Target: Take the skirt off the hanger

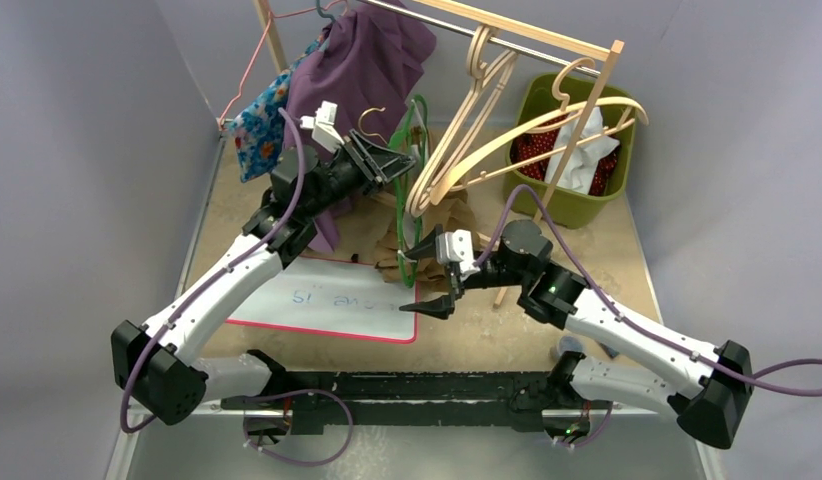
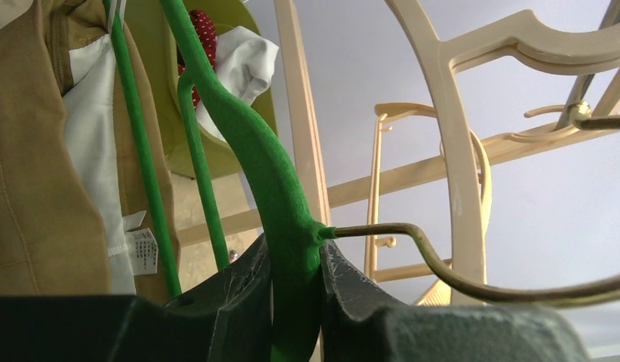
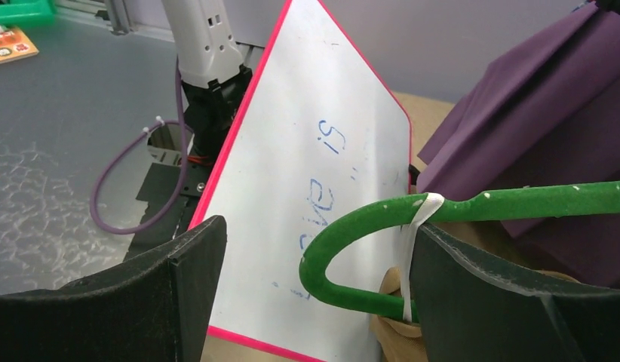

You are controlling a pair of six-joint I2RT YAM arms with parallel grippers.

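My left gripper (image 1: 405, 165) has its fingers closed around the green hanger (image 2: 269, 162) beside the base of its metal hook (image 2: 397, 228). Below it hangs the brown skirt (image 2: 43, 196) with its pale lining; from above, the skirt (image 1: 454, 215) is partly hidden by hanger and arm. My right gripper (image 1: 404, 282) stands open around the hanger's lower end. In the right wrist view the rounded tip of the green hanger (image 3: 318, 264) sits between the open fingers. A white strap (image 3: 417, 241) still loops over it, close to the right-hand finger (image 3: 480, 302).
Several wooden hangers (image 1: 457, 150) hang just right of the green one. Behind the left gripper is purple cloth (image 1: 357, 75). A green bin (image 1: 562, 208) with clothes stands at the back right, and a whiteboard (image 1: 327, 300) lies in front.
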